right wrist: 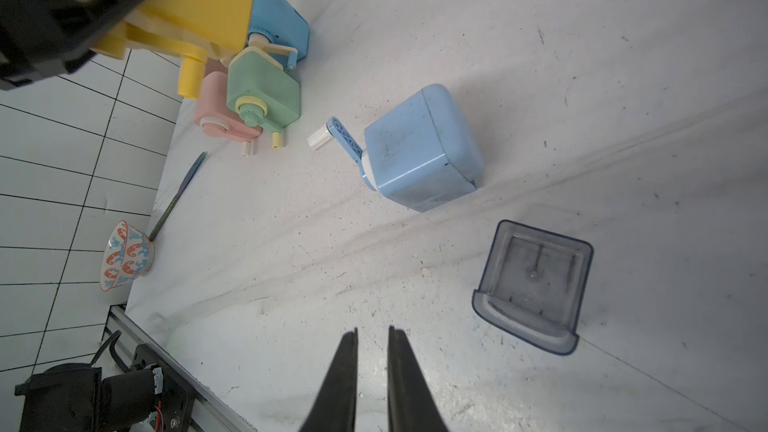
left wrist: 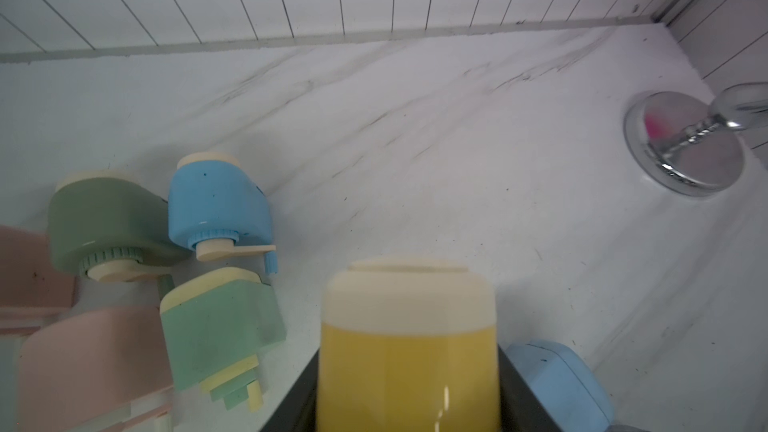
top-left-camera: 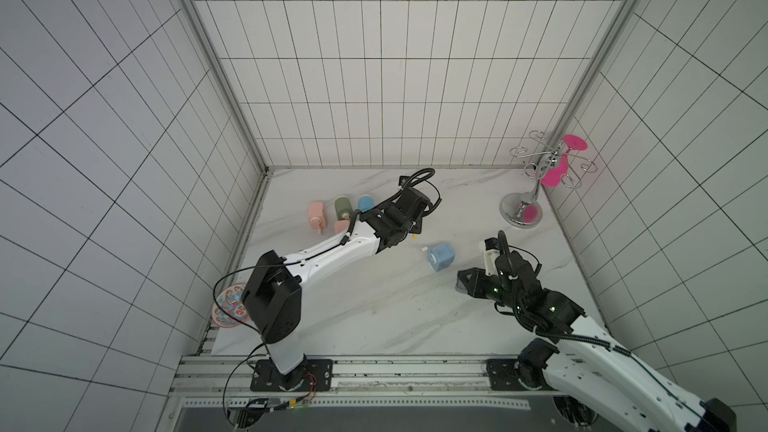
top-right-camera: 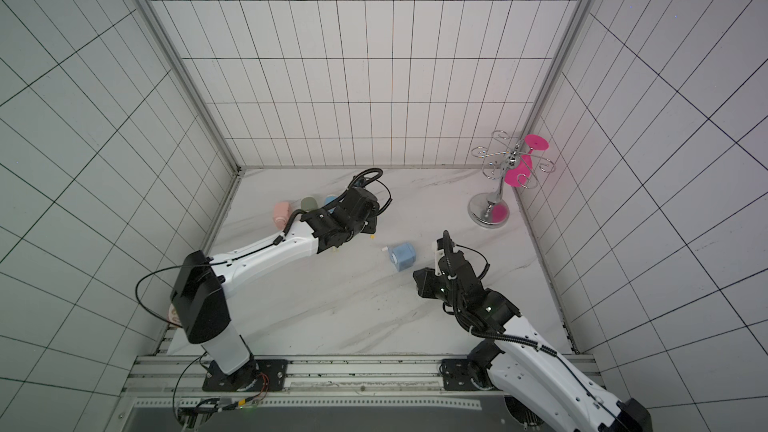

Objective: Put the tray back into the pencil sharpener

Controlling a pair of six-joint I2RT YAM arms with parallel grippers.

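Note:
A yellow pencil sharpener (left wrist: 408, 376) with a cream end is held up off the table, my left gripper shut around its sides. In the right wrist view the same yellow sharpener (right wrist: 204, 12) hangs at the top left with its crank down. The clear grey tray (right wrist: 534, 280) lies empty on the table, apart from any sharpener. My right gripper is shut above the table, left of the tray in that view; only a narrow gap and no object shows between its fingers. A light-blue sharpener (right wrist: 420, 148) lies beside the tray, its crank out to one side.
Green (left wrist: 220, 328), dark-green (left wrist: 120, 220), blue (left wrist: 220, 204) and pink (left wrist: 96, 368) sharpeners cluster at the back left. A chrome stand (top-left-camera: 521, 209) is at the back right. A patterned bowl (right wrist: 126, 256) sits by the left edge. The front middle is clear.

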